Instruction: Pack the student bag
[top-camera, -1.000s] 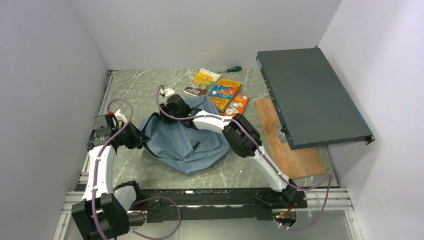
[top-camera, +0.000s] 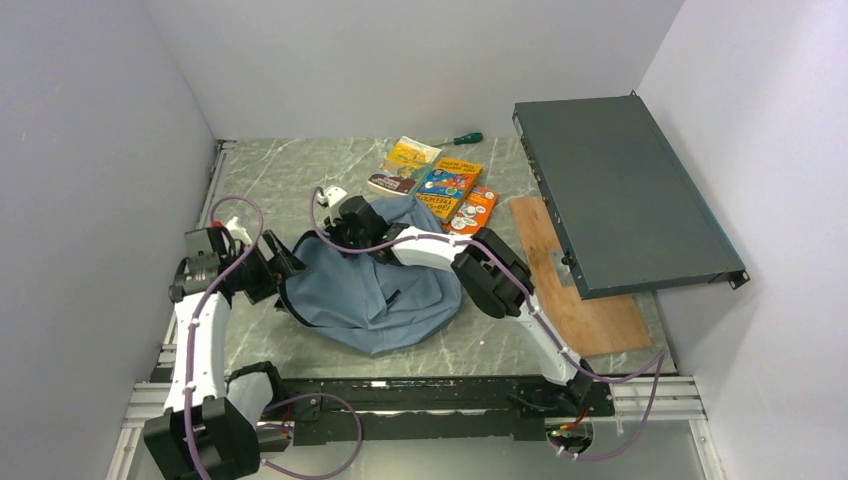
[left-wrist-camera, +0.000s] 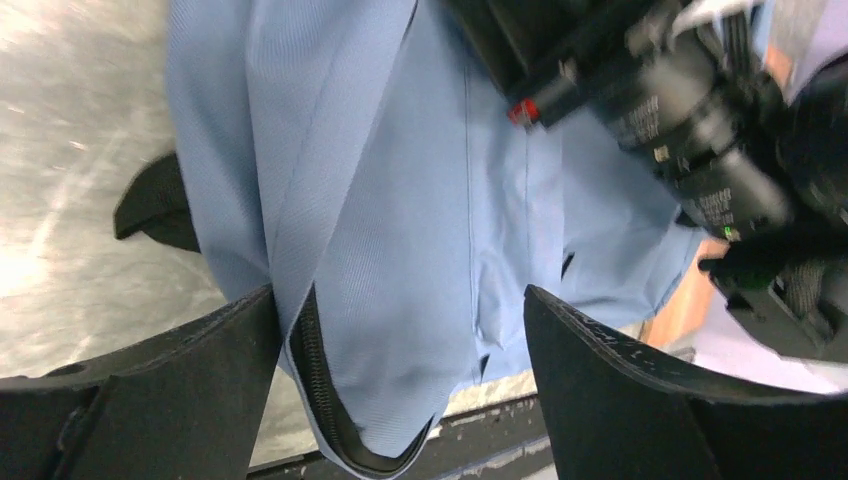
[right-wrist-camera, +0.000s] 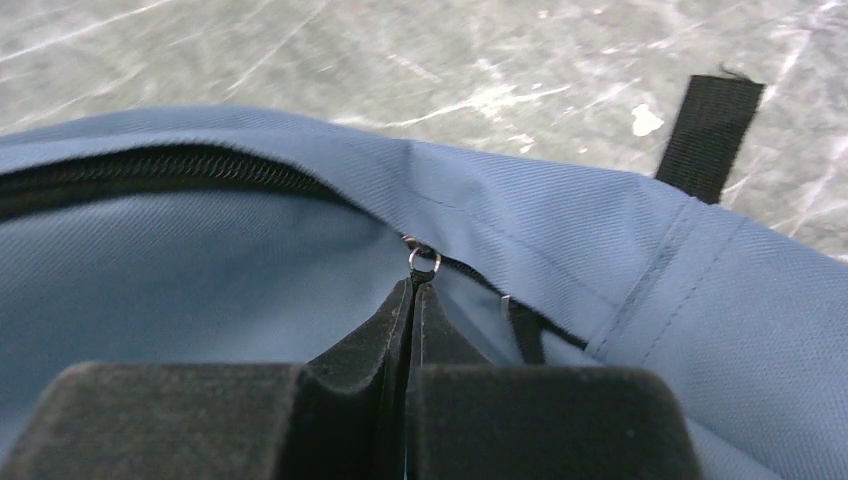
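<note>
The blue bag (top-camera: 370, 300) lies in soft folds mid-table, its zipper (right-wrist-camera: 200, 170) along the rim. My left gripper (top-camera: 280, 265) is open at the bag's left edge; in the left wrist view its fingers straddle the fabric (left-wrist-camera: 370, 300) and black edge. My right gripper is shut at the small zipper pull ring (right-wrist-camera: 425, 258), which shows right at its fingertips; whether the ring is held is hard to tell. A black strap (right-wrist-camera: 710, 130) sticks out beyond the bag.
Three books (top-camera: 448, 185) lie behind the bag with a screwdriver (top-camera: 470, 138). A wooden board (top-camera: 590, 320) and a large dark panel (top-camera: 625, 190) occupy the right side. Bare table is at the back left.
My left gripper has opened at the bag's edge. My right gripper has moved slightly toward the table's front, staying at the zipper.
</note>
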